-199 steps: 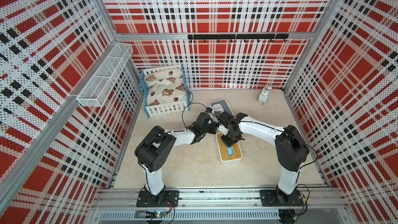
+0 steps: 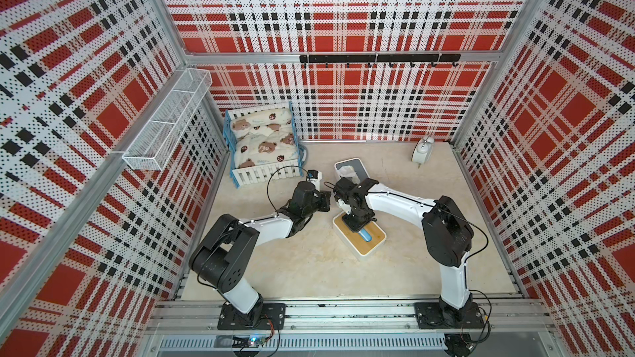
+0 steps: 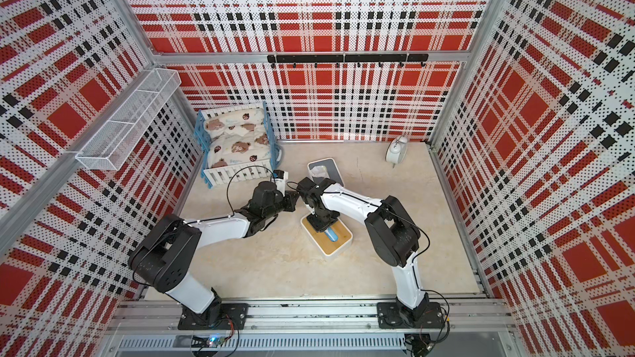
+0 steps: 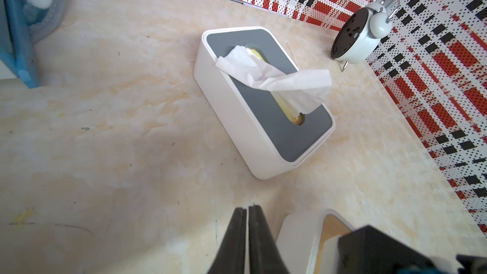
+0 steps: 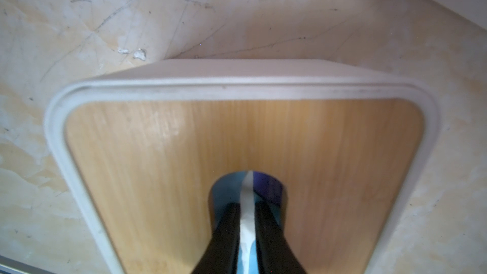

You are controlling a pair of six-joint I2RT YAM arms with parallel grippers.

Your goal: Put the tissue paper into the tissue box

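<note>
A wooden-topped white tissue box [image 2: 376, 241] stands in the middle of the table, its oval slot partly under my right gripper. A thin white strip, probably tissue, runs between that gripper's dark fingertips over the slot; whether they grip it cannot be told. My left gripper is left of that box, its fingertips close together; I cannot see what, if anything, is between them. A grey-topped box [image 4: 304, 139] behind has a white tissue [image 4: 253, 71] lying over its slot.
A toy crib [image 2: 262, 142] with patterned bedding stands at the back left, an alarm clock [image 4: 355, 35] at the back right. A wire basket [image 2: 165, 122] hangs on the left wall. Table space is clear at front left and right.
My left arm has drawn back to the left. The wooden-topped box and my right gripper on it have shifted and turned leftward, the right arm moving with them.
</note>
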